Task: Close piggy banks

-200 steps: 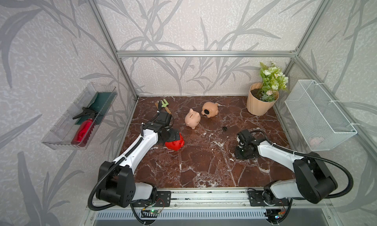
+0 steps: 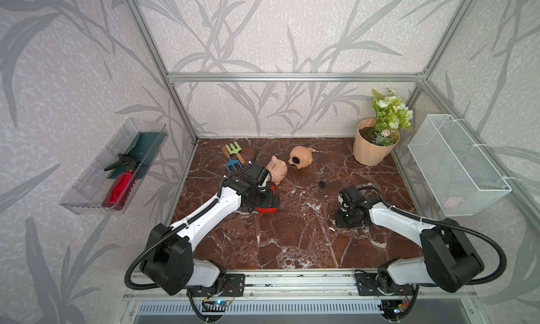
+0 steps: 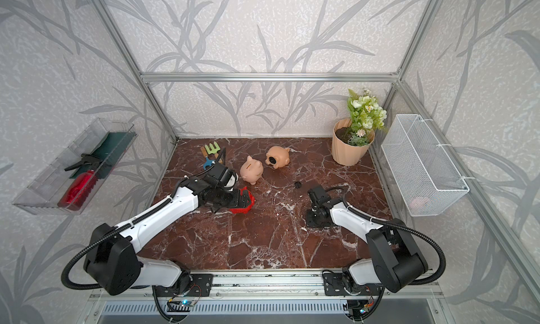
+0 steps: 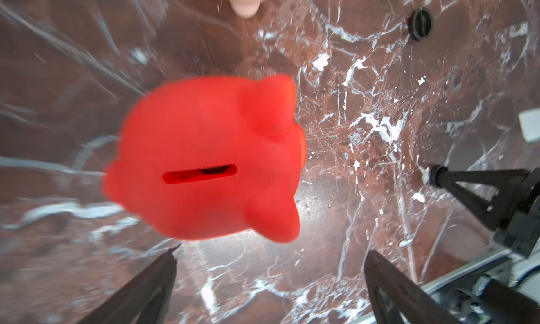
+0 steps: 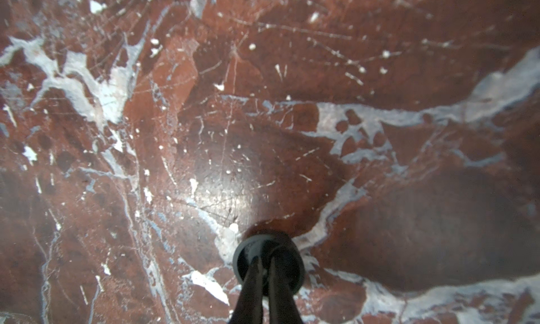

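The red piggy bank (image 4: 205, 158) rests slot-up on the table, its snout toward the right arm in the left wrist view. My left gripper stands open by it, fingers wide apart with nothing between them. One pink piggy bank (image 3: 251, 170) is just beyond, slot up. Another pink piggy bank (image 3: 278, 156) lies behind, showing a dark round hole. At the right, the fingertips of my right gripper are close together inside the hollow of a black plug (image 5: 242, 259); whether they grip it is unclear. A second black plug (image 4: 420, 24) lies free on the table.
Toy garden tools (image 2: 231, 158) lie at the back left. A flower pot (image 2: 368, 146) stands at the back right. A clear bin (image 2: 90, 203) and a white mesh basket (image 2: 461, 180) hang on the side walls. The middle front is clear.
My left gripper has moved to the right and now covers part of the near pink bank. The red bank has shifted rightward too. The right arm looks unmoved.
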